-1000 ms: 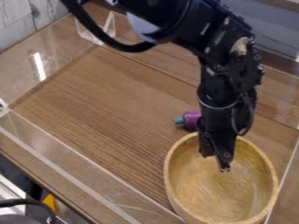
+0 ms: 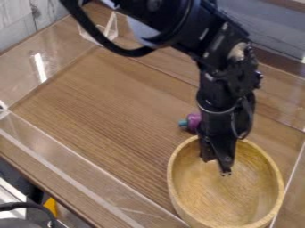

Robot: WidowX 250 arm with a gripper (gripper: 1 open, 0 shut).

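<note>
My black gripper (image 2: 222, 160) points down over the back left part of a round tan bowl (image 2: 181, 191); it is shut, with nothing visible between its fingers. A small purple object (image 2: 190, 123) lies behind the bowl, partly hidden by the gripper.
The wooden table (image 2: 95, 111) has open room to the left. A clear panel or edge runs along the left side, and a transparent container (image 2: 100, 22) stands at the back left. A wall closes off the back right.
My gripper has shifted slightly to the left over the bowl. The bowl and the purple object look unmoved.
</note>
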